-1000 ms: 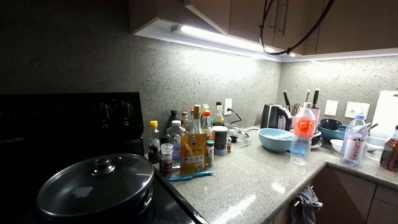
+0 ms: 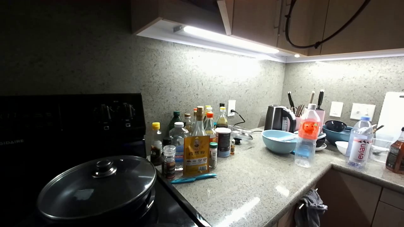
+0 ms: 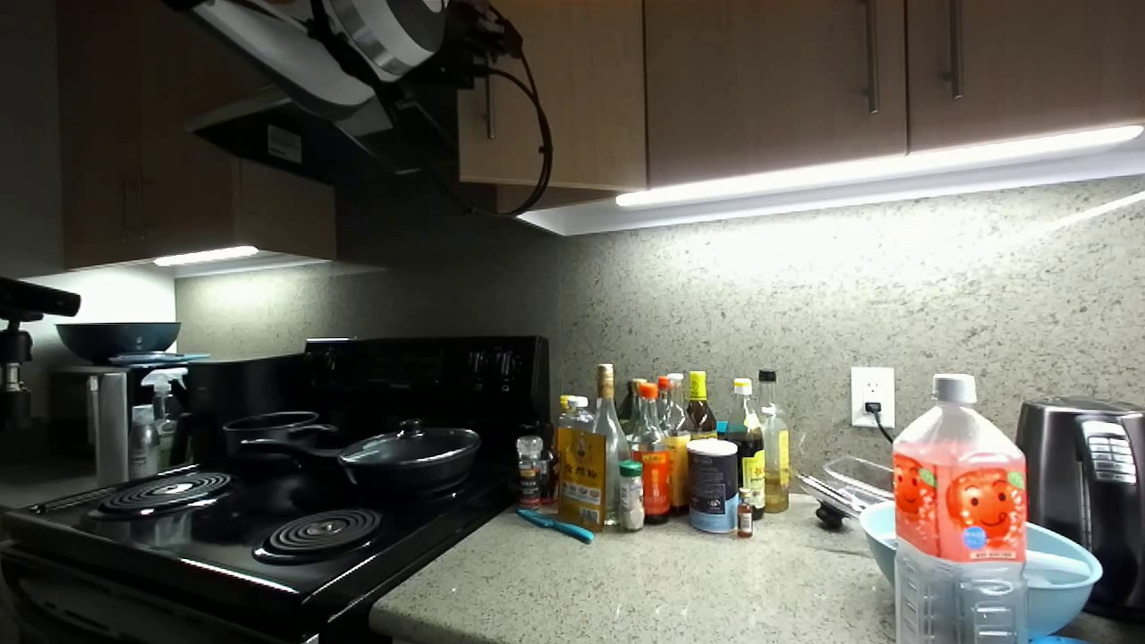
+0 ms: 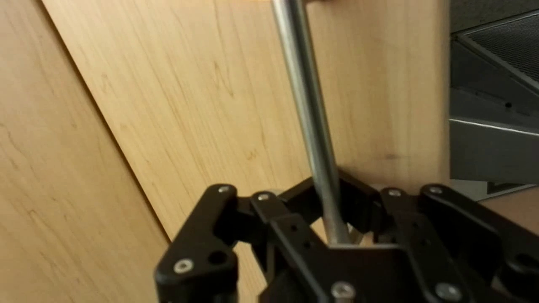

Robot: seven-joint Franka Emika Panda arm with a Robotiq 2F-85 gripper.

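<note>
A light wooden cabinet door [image 4: 217, 116] fills most of the wrist view, with its straight metal handle [image 4: 309, 101] running down into my gripper. The black fingers [image 4: 359, 202] are shut behind the lower part of this bar, which hides where the tips meet. In exterior view 2 the door [image 3: 569, 118] stands swung out from the upper cabinets, and the lower part of its handle [image 3: 490, 107] shows beside the dark gripper body. Exterior view 1 shows the door's lower edge [image 2: 225, 17] standing out, but not my gripper.
Neighbouring cabinet doors [image 3: 773, 86] are closed. The range hood [image 3: 284, 139] is left of the open door. Below, several bottles [image 3: 649, 451] and a lidded pan [image 3: 413, 456] stand well clear. A loose black cable [image 2: 322, 41] hangs near the cabinets.
The cabinet door has swung further open, its free edge moving right in exterior view 1. The black cable loop has shifted right and up. Counter objects have not moved.
</note>
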